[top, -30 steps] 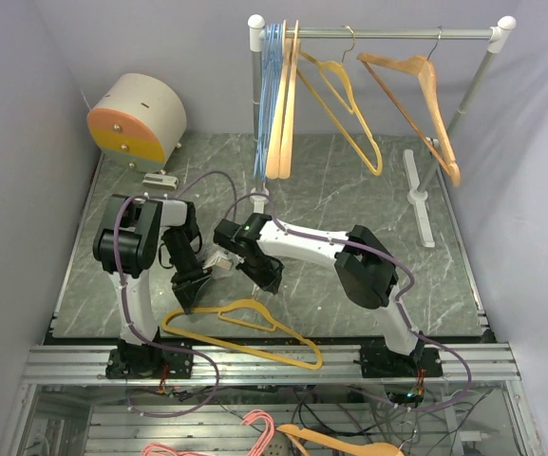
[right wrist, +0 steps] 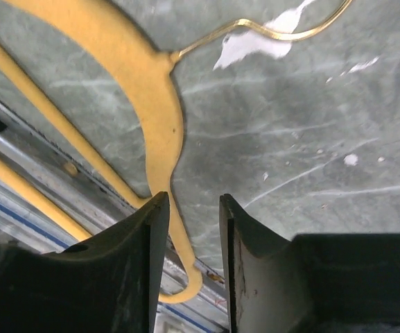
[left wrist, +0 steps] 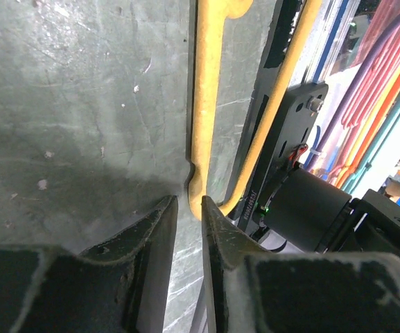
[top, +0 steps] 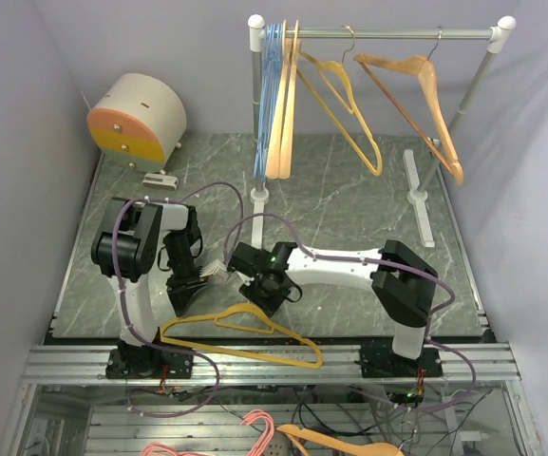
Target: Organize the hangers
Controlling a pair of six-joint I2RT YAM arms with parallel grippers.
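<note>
A yellow hanger point(top: 302, 344) lies flat along the front edge of the grey table, its gold hook showing in the right wrist view point(right wrist: 269, 31). My left gripper point(top: 180, 299) is low at its left end; in the left wrist view the part-open fingers point(left wrist: 151, 250) are by the hanger's narrow end point(left wrist: 201, 146). My right gripper point(top: 259, 294) hovers just above the hanger's middle, open, with the yellow body point(right wrist: 161, 118) beside and below its left finger. A rail point(top: 406, 34) at the back holds blue, wooden and yellow hangers.
A round drawer unit point(top: 136, 109) stands at the back left. The rack's white feet point(top: 416, 199) rest on the table. More hangers point(top: 345, 442) lie beyond the front edge. The table's right middle is fairly clear.
My right arm has moved right and toward the front, bringing its gripper down nearer the hanger. The left arm has barely moved; the hanger has shifted very slightly.
</note>
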